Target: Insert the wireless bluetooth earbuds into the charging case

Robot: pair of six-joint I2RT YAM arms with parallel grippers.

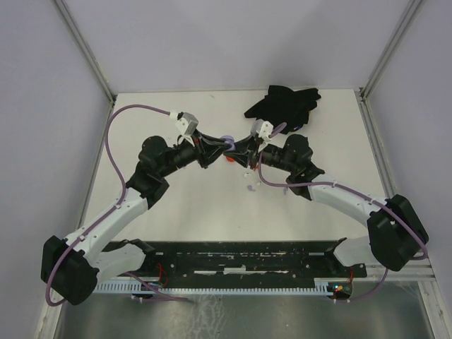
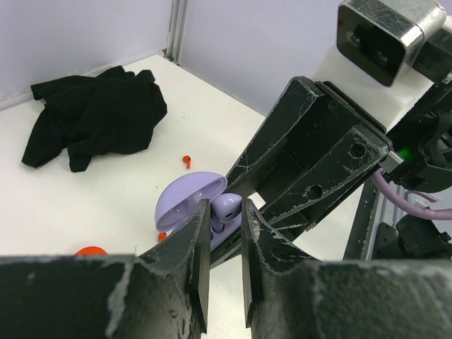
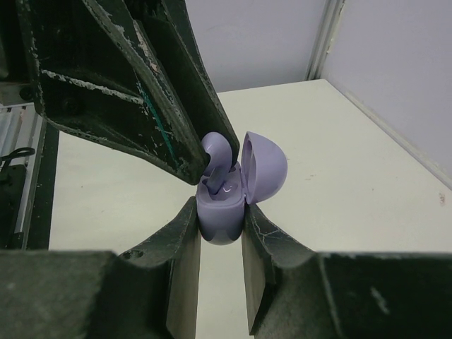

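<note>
Both grippers meet at the centre of the top view. My left gripper (image 1: 219, 150) is shut on a small lavender earbud (image 2: 227, 206), beside the open lid of the lavender charging case (image 2: 185, 192). My right gripper (image 1: 239, 153) has its fingers around the body of the case (image 3: 220, 217), whose lid (image 3: 265, 167) stands upright. In the right wrist view the stem of an earbud (image 3: 217, 161) points down into the case, under the black fingers of the left gripper.
A black cloth (image 1: 281, 106) lies at the back right. A red-orange piece (image 2: 91, 251) and smaller orange and lavender pieces lie on the white table, mostly clear at left and front.
</note>
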